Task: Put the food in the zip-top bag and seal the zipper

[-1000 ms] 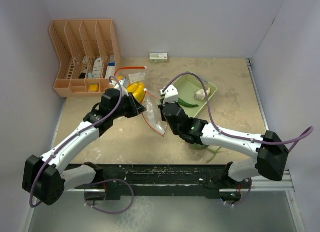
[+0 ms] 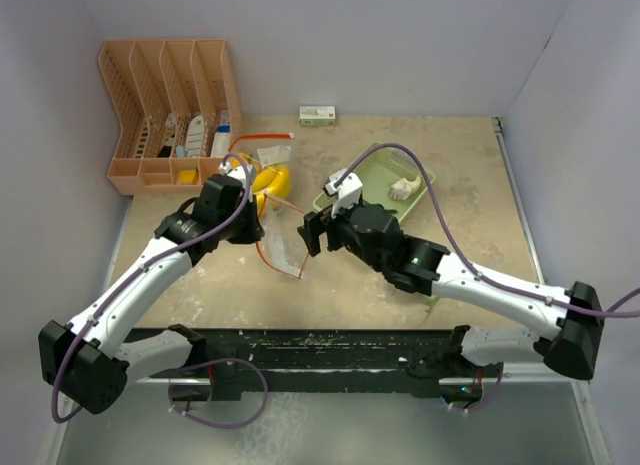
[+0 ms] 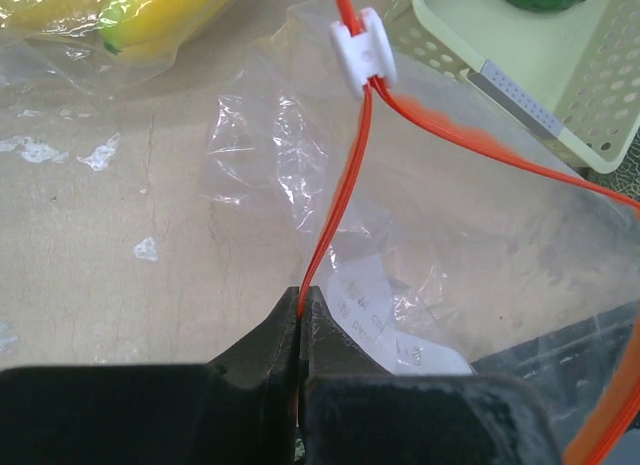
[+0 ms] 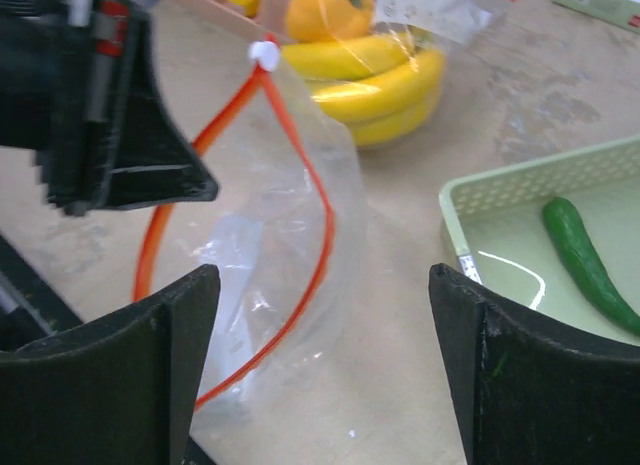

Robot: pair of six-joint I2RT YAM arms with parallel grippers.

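Observation:
A clear zip top bag (image 4: 232, 255) with a red zip edge hangs with its mouth spread, a white slider (image 3: 362, 51) on the zip. My left gripper is shut on the red edge. The right gripper stands open just right of the bag, its fingers apart and nothing held between them. In the green basket (image 4: 452, 217) lies a green cucumber-like vegetable (image 4: 585, 260); a white piece of food (image 2: 404, 188) is there too. I see no food inside this bag.
Behind the open bag, another red-edged bag holds bananas (image 4: 385, 90) and an orange fruit (image 4: 330, 15). A peach-coloured rack (image 2: 150, 170) stands at the back left, a small box (image 2: 317, 115) at the back wall. The front of the table is mostly clear.
About a second ago the zip edge stretched between both grippers. Now the right fingers are spread, that gripper has shifted up and toward the front, and the bag's mouth hangs free of it. The left gripper moved left.

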